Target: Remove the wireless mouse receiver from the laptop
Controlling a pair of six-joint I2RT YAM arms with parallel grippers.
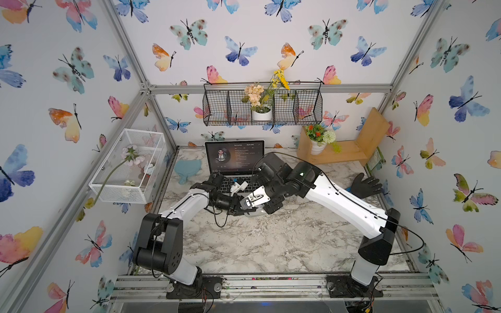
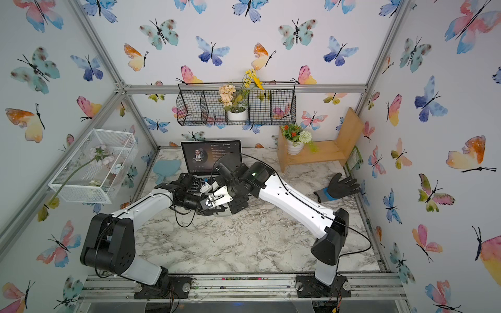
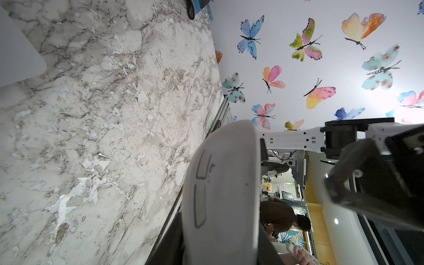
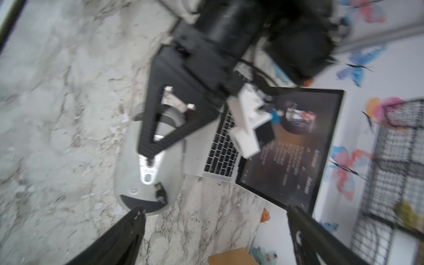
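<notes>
A grey wireless mouse (image 4: 125, 176) hangs above the table, my left gripper shut on it. Its underside faces the right wrist camera, and a small dark piece (image 4: 160, 193) shows near its lower end; I cannot tell whether that is the receiver. In the left wrist view the mouse (image 3: 220, 190) covers most of the left fingers. Dark, spread fingers (image 4: 110, 240) belong to my right gripper, which is open beside the mouse with nothing between them. Behind both arms stands the open laptop (image 1: 236, 157), its screen lit. No receiver can be made out on its visible parts.
A blue dustpan (image 1: 188, 169) lies left of the laptop. The black glove (image 1: 365, 186), a wooden shelf (image 1: 341, 151) and a potted plant (image 1: 317, 148) occupy the right side. Free marble tabletop (image 1: 292, 245) spreads in front. The two grippers are close together.
</notes>
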